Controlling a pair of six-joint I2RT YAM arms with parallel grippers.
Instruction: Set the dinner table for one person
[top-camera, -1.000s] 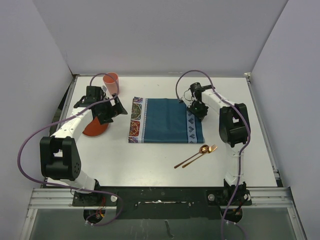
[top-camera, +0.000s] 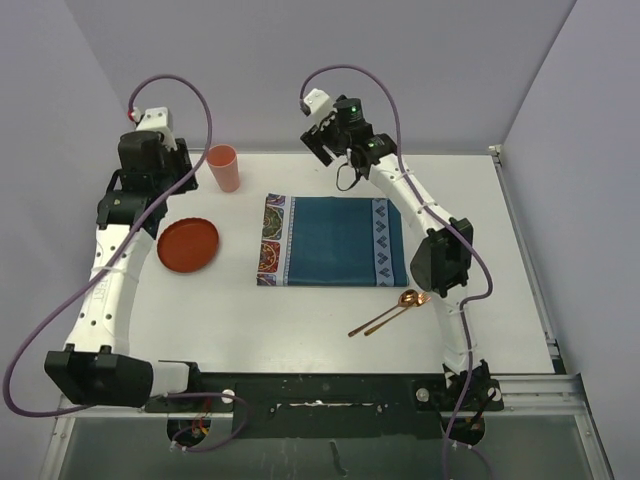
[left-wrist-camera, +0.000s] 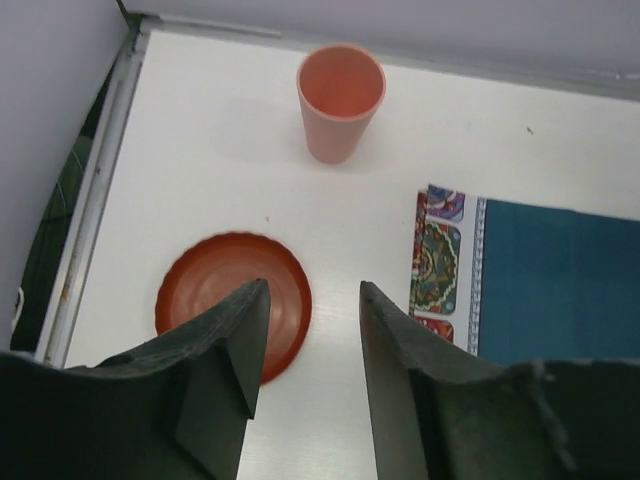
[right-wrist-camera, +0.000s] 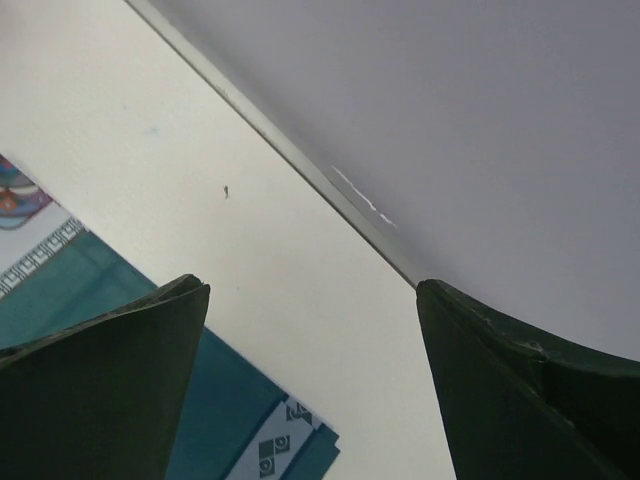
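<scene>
A teal placemat (top-camera: 332, 241) with patterned end bands lies flat mid-table. To its left is a reddish-brown plate (top-camera: 188, 246), and behind that an upright orange-pink cup (top-camera: 224, 170). A spoon (top-camera: 405, 299) and a fork (top-camera: 423, 298) lie side by side in front of the mat's right corner. Raised over the left side, my left gripper is open and empty, with plate and cup both visible beyond its fingers (left-wrist-camera: 245, 320). Up near the back edge, behind the mat, my right gripper hangs open; only bare table and mat show past it.
Walls rise close to the table's back edge (top-camera: 270, 153) and both sides. Cables (top-camera: 206, 130) loop above each arm. Clear white surface stretches along the front left and the right side of the table.
Both arms have lifted and drawn toward the back: the left from beside the plate, the right from over the mat's right end. The tableware has stayed put.
</scene>
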